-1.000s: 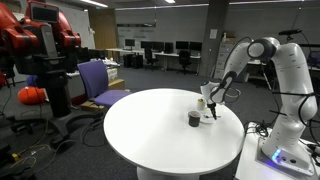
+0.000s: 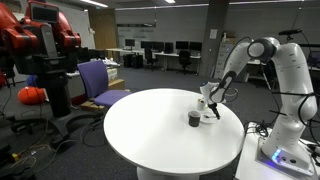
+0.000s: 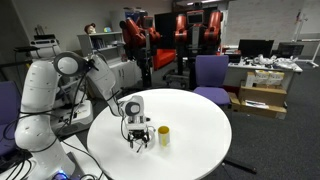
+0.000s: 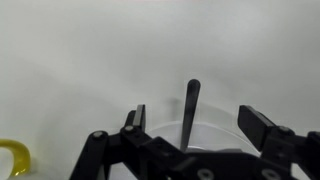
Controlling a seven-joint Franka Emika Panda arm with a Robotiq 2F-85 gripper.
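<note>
My gripper stands open in the wrist view, its two dark fingers wide apart. In the gap between them, as seen from the wrist, lies a slim dark stick or handle (image 4: 191,100), touching neither finger. Its lower end is hidden behind the gripper body. Beneath it shows the curved rim of a white dish (image 4: 218,132), mostly covered by the gripper. A yellow cup (image 3: 164,135) stands upright on the white table, beside the gripper (image 3: 139,136) in exterior view 2. Part of a yellow rim or handle (image 4: 18,153) enters the wrist view at lower left.
The round white table (image 2: 150,130) has wide clear room away from the arm. In exterior view 1 a dark-looking cup (image 2: 194,118) stands close to the gripper. A purple chair (image 2: 95,80) sits beyond the table edge.
</note>
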